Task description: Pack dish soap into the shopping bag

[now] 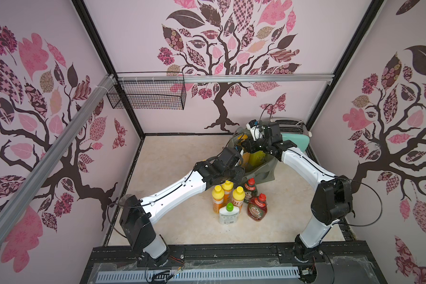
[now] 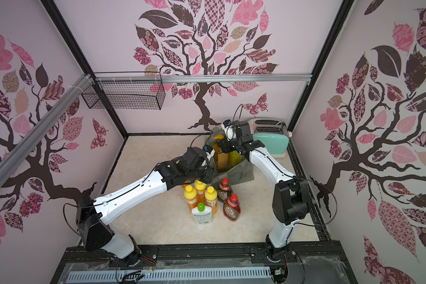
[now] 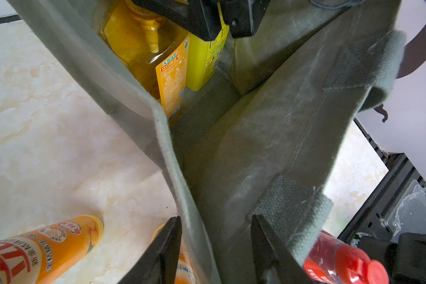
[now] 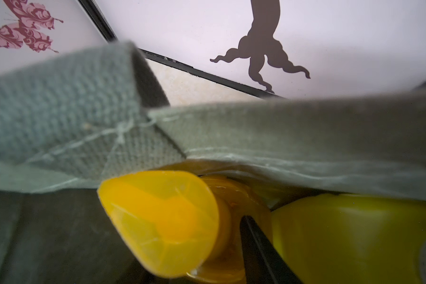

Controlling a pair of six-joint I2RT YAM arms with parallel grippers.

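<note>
The grey shopping bag (image 1: pixel 265 175) holds an orange pump bottle (image 4: pixel 156 217) and a yellow-green bottle (image 4: pixel 350 241); which is dish soap I cannot tell. My right gripper (image 1: pixel 250 142) is over the bag's interior; in the right wrist view one dark finger (image 4: pixel 255 241) reaches beside the orange bottle. My left gripper is at the bag's front rim, fingers apart, the fabric edge between them; whether it touches is unclear.
Orange bottles (image 1: pixel 217 198), red-capped syrup bottles (image 1: pixel 257 208) and a white green-capped bottle (image 1: pixel 228 215) stand before the bag. A teal toaster (image 2: pixel 269 142) is behind right. The table's left half is clear.
</note>
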